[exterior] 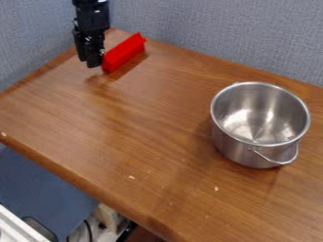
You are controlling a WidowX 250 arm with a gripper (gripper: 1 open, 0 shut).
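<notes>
A red oblong block (125,51) lies near the back left corner of the wooden table. My black gripper (93,60) is just to the left of the block's near end, close to it or touching it. Its fingers are small and dark here, so I can't make out whether they are open or shut.
A large steel pot (260,125) with a wire handle stands on the right side of the table. The middle and front of the wood are clear. Grey padded walls border the back and left, with a blue surface beyond the front left edge.
</notes>
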